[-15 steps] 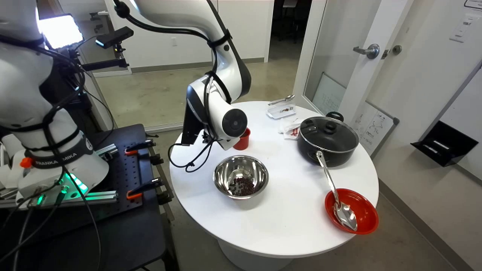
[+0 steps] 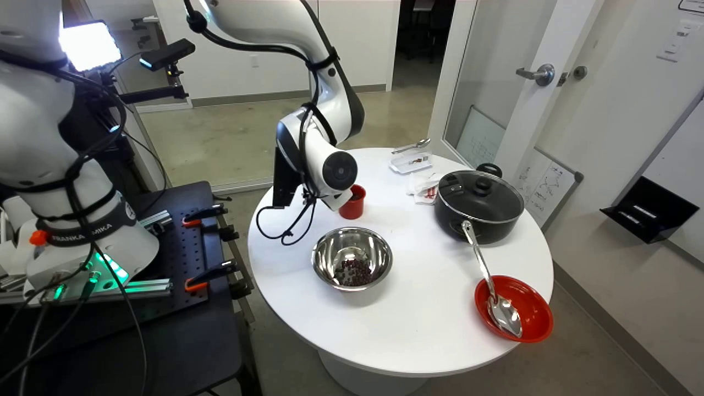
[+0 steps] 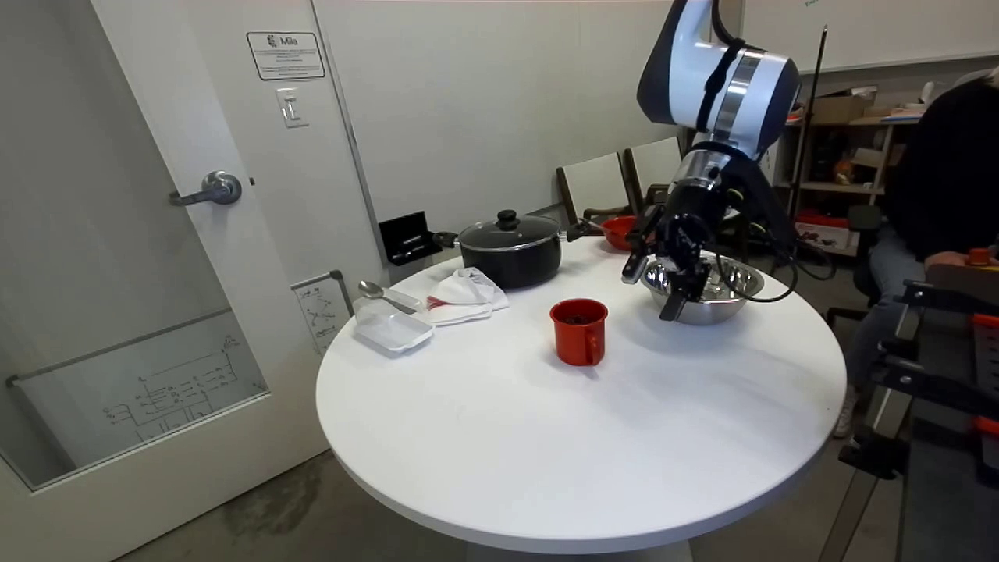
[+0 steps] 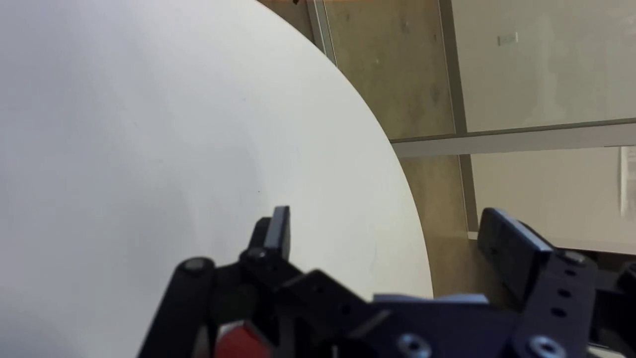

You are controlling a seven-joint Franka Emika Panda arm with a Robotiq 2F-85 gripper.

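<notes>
My gripper (image 3: 652, 289) is open, with its fingers spread and nothing between them. In the wrist view the gap of the gripper looks over bare white table and its curved edge. Exterior view 2 shows it tilted down, in front of the steel bowl (image 3: 709, 309) in that view. The red mug (image 3: 580, 332) stands upright, apart from the fingers, with something dark inside. From exterior view 1, small dark beans (image 2: 353, 271) lie in the steel bowl (image 2: 320, 264), while the wrist hides my fingers and part of the red mug (image 2: 352, 208).
A lidded black pot (image 2: 479, 204) stands at one side, near a red bowl (image 2: 538, 317) holding a large metal spoon (image 2: 505, 315). A clear tray (image 3: 393, 329), another spoon (image 3: 379, 295) and a white cloth (image 3: 465, 298) lie near the rim. Much of the white table (image 3: 487, 449) is free.
The arm's wrist has shifted and turned slightly, its round end a little higher and to the left in exterior view 1. The hanging cable moved with it. The tableware has stayed put.
</notes>
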